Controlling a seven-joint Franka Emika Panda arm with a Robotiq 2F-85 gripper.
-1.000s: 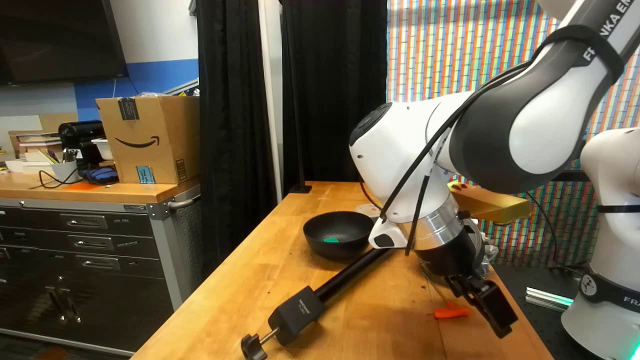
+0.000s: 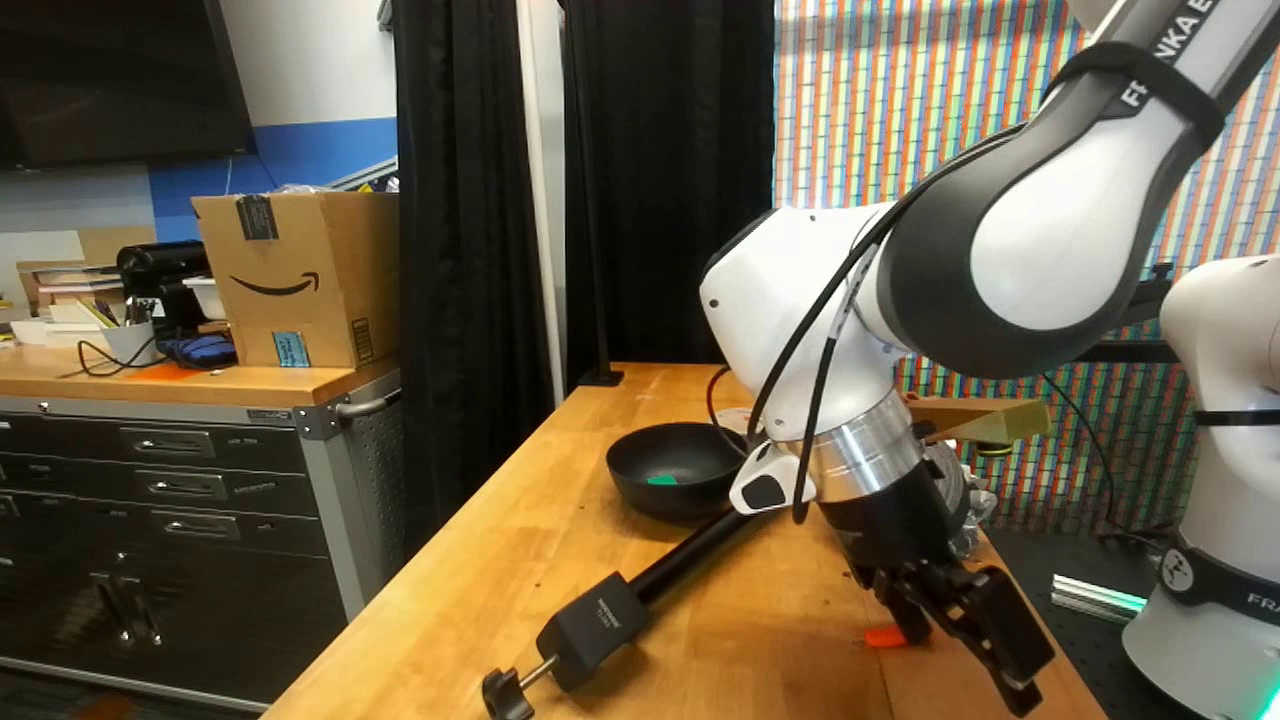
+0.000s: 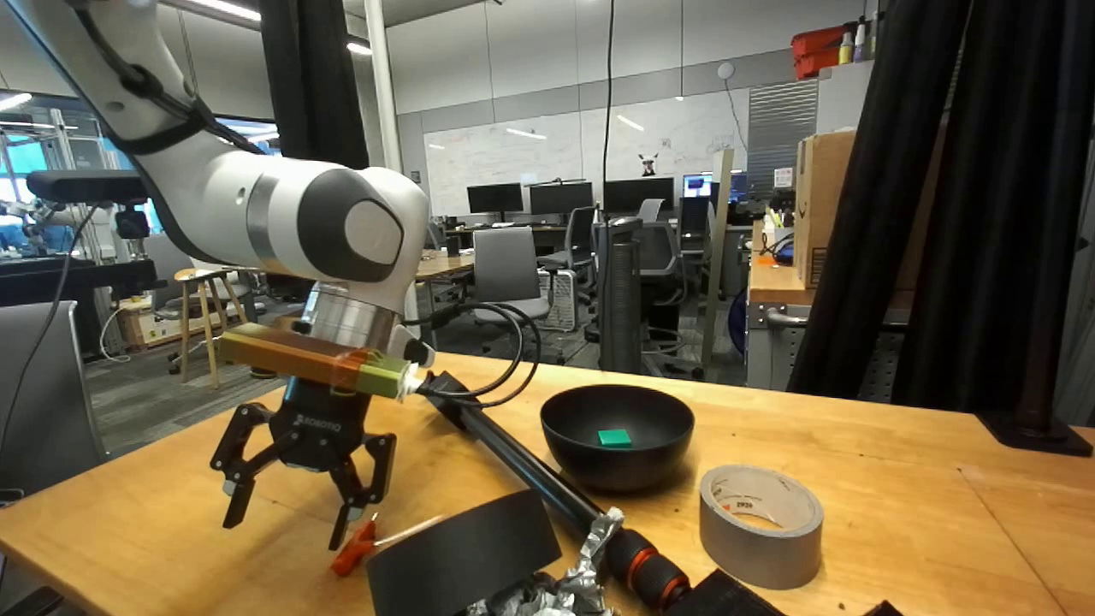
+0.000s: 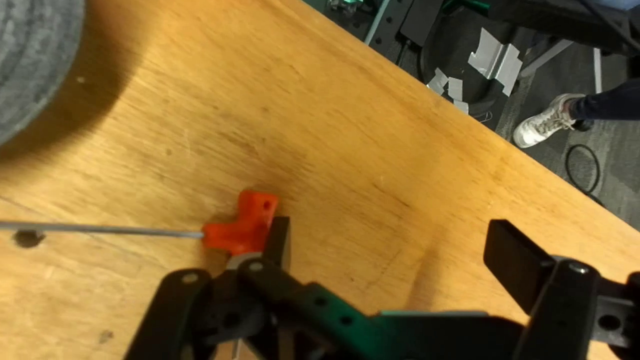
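Note:
A tool with an orange handle and a thin metal shaft lies on the wooden table. My gripper is open, its fingers spread wide with only bare table showing between them. In the wrist view the left finger overlaps the right side of the handle; whether they touch I cannot tell. Exterior view 2 has the gripper low over the table, with the orange handle just beside the finger nearer the camera. From exterior view 1, the handle is partly hidden by the gripper.
A black bowl with a green piece inside stands behind a black pole. A tape roll, crumpled foil and a dark curved piece crowd the front. The table's edge runs close to the gripper.
My gripper has moved sideways and its fingers now stand beside the orange handle. The handle, fully visible before in exterior view 1, is now partly covered. The bowl and pole have stayed put.

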